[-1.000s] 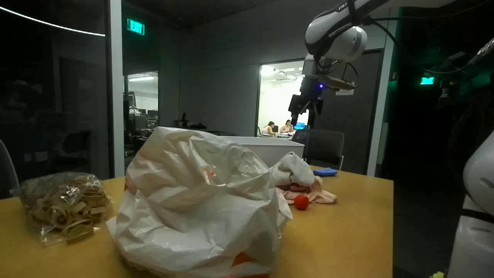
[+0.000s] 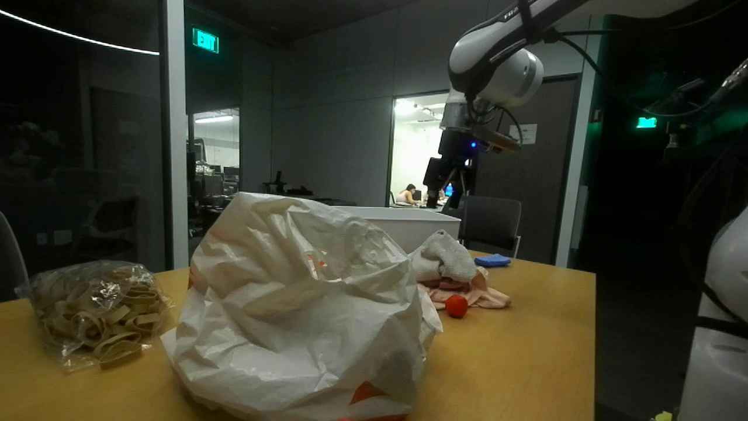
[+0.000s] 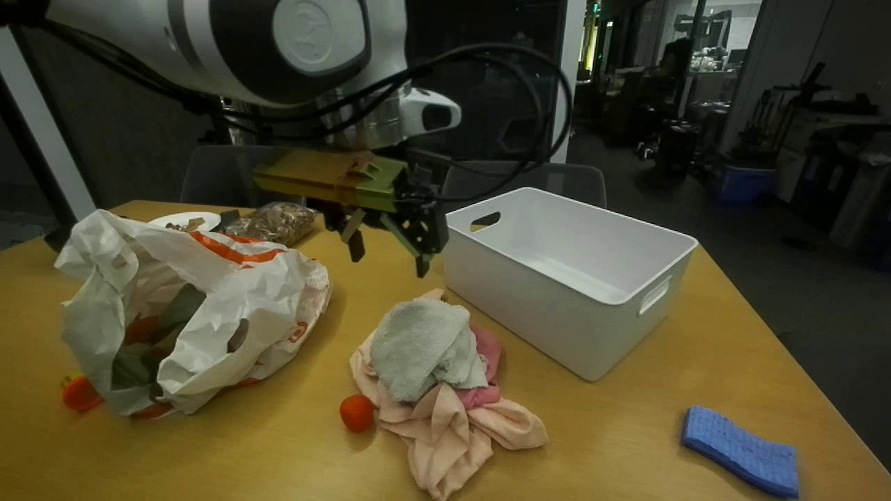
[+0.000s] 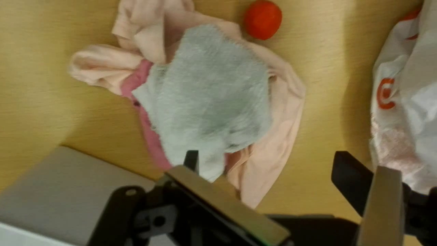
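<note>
Above the table, my gripper (image 3: 389, 257) hangs open, its fingers apart and nothing between them. In the wrist view a grey fluffy cloth (image 4: 213, 90) lies bunched on a pale pink cloth (image 4: 282, 119), with a darker pink piece (image 4: 149, 131) showing at one side. The gripper is higher than this pile and toward its far side as exterior view 2 shows it. A small red ball-like object (image 3: 357, 412) rests on the table beside the pink cloth. The empty white bin (image 3: 534, 292) stands close to the pile.
A white plastic bag (image 3: 242, 309) sits open on its side, dark green and orange things inside. Near its mouth lies an orange item (image 3: 81, 393). A blue sponge-like cloth (image 3: 741, 451) lies near the table edge. Behind are a clear bag of tan loops (image 2: 98, 312) and a plate (image 3: 185, 222).
My arm has come lower and shifted somewhat to the left in exterior view 1. The cloths, red object, bag and bin have stayed where they were.
</note>
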